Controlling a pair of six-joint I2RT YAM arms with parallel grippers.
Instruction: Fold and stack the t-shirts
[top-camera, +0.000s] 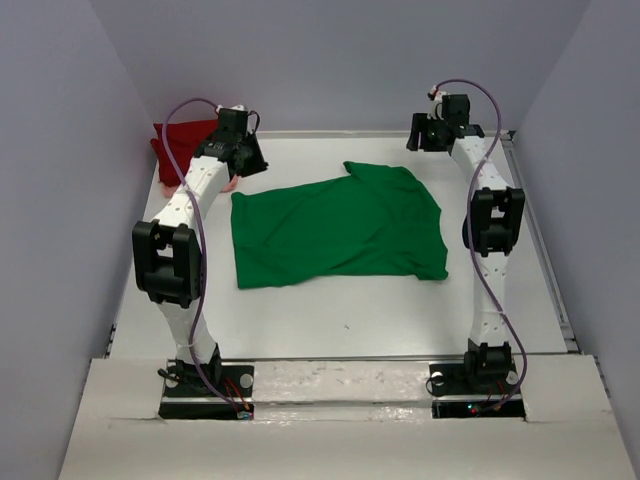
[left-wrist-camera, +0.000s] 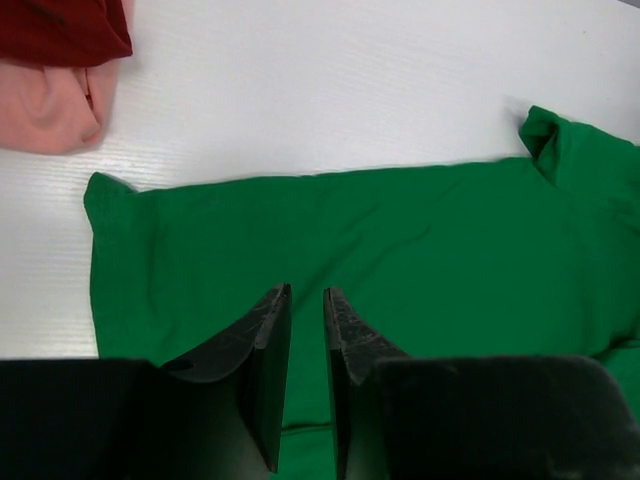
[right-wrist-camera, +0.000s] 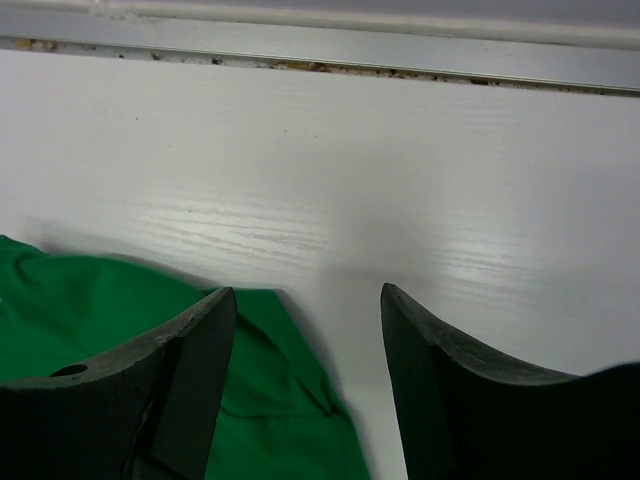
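A green t-shirt (top-camera: 330, 230) lies spread on the table, its upper right corner bunched up a little. Behind the left arm, folded shirts are stacked: a dark red one (top-camera: 183, 140) over a pink one (left-wrist-camera: 50, 105). My left gripper (top-camera: 262, 166) hovers above the table near the shirt's upper left edge; in the left wrist view its fingers (left-wrist-camera: 268, 330) are a little apart, with no cloth between. Past the shirt's upper right end, my right gripper (top-camera: 412, 148) is open and empty, its fingers (right-wrist-camera: 215, 335) wide apart over bare table.
White tabletop (top-camera: 340, 315) is free in front of the shirt and along its right side. A metal rail (top-camera: 545, 250) edges the table at the right and back. Grey walls (top-camera: 60, 180) close in the sides and rear.
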